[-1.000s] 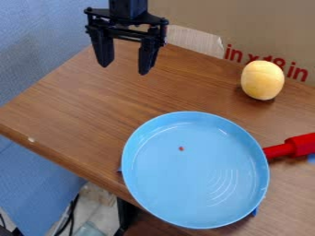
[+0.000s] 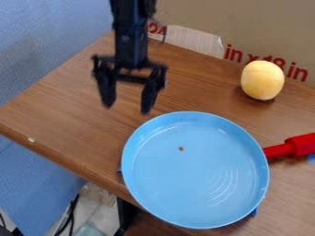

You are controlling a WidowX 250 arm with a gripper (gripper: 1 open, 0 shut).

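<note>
My black gripper hangs over the left half of the wooden table, slightly blurred, its fingers apart and nothing visible between them. A large light-blue plate lies at the front right of the table, below and to the right of the gripper. A round pale-yellow object rests at the back right. A red object lies at the plate's right side, reaching the frame's edge.
A cardboard panel with red print stands along the back. The middle and left of the tabletop are bare. The table's left edge borders a blue surface.
The gripper has moved downward in the view and slightly toward the right, toward the plate. The plate, pale-yellow object and red object look unmoved.
</note>
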